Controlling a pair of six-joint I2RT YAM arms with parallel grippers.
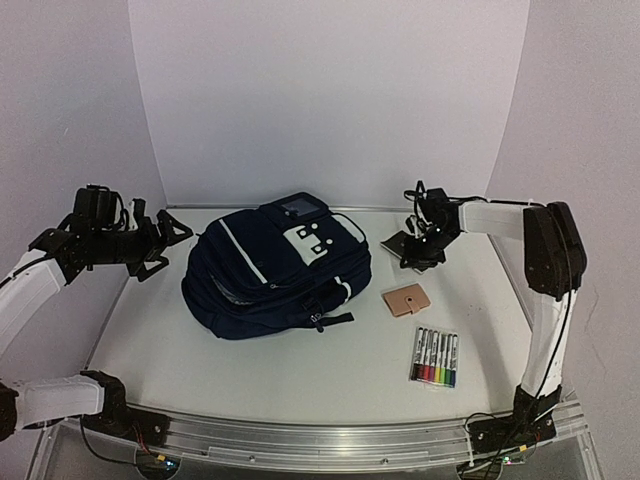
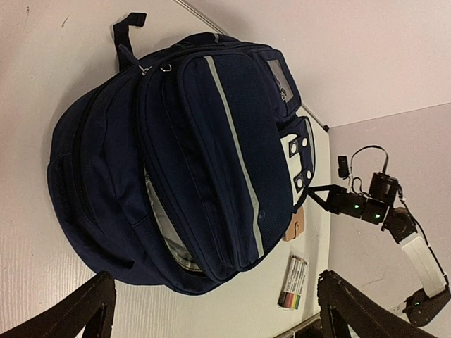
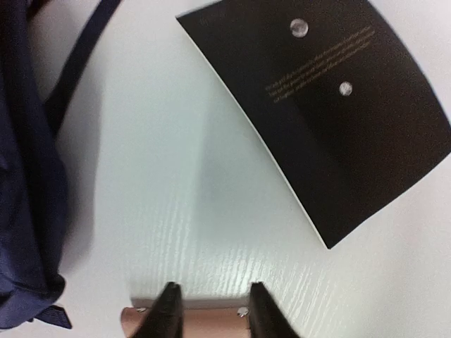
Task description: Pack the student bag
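Note:
The navy backpack (image 1: 275, 262) lies on its side mid-table, its main zip partly parted along the near side. To its left, my left gripper (image 1: 172, 250) hovers wide open and empty, its fingers (image 2: 74, 313) spread in the left wrist view. A dark notebook (image 3: 317, 105) rests on the table at the back right. My right gripper is above that area, its blurred fingertips apart with no object held; the notebook lies away from them in the right wrist view. Below is a tan wallet (image 1: 406, 299). A clear pack of coloured markers (image 1: 434, 357) lies nearer the front.
The backpack's strap (image 1: 335, 319) sticks out toward the wallet. A metal rail (image 1: 300, 440) runs along the front edge. The table's front left and front middle are bare. Walls close in the back and both sides.

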